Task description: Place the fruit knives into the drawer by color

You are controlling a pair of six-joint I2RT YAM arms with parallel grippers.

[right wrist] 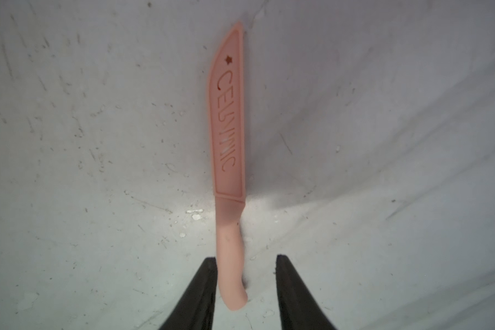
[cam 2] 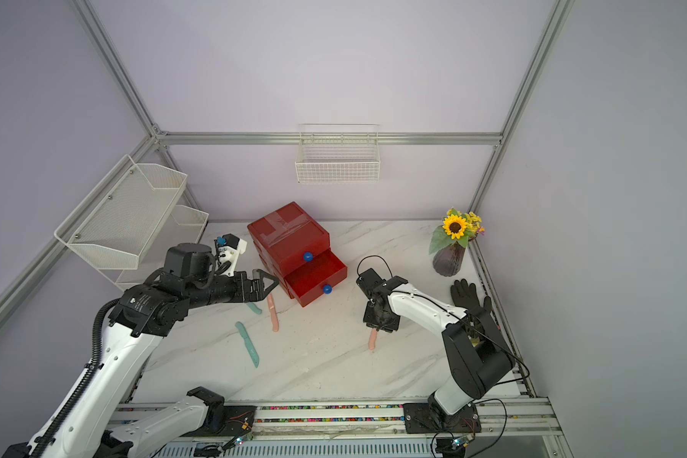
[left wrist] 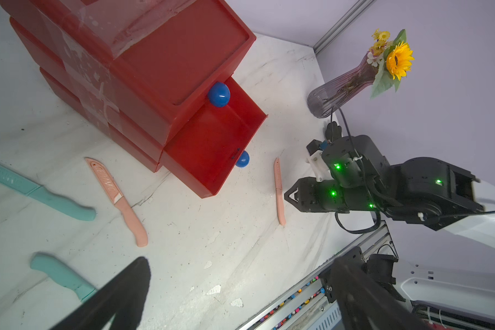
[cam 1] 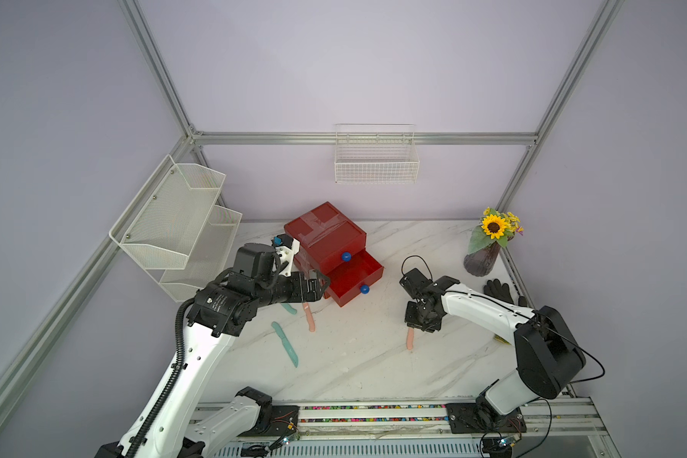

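A red drawer box (cam 1: 320, 233) has its lower drawer (left wrist: 206, 143) pulled out and empty. Pink knives (left wrist: 134, 224) and teal knives (left wrist: 60, 206) lie on the table left of and in front of it. My left gripper (cam 1: 316, 284) hangs open above the table by the box. My right gripper is part open, low over another pink knife (right wrist: 228, 132), its fingertips either side of the handle's line; whether they touch it I cannot tell.
A vase of sunflowers (cam 1: 481, 259) stands at the back right, with dark gloves (cam 2: 464, 292) before it. Wire baskets (cam 1: 376, 164) hang on the walls. The centre front of the table (cam 1: 351, 366) is clear.
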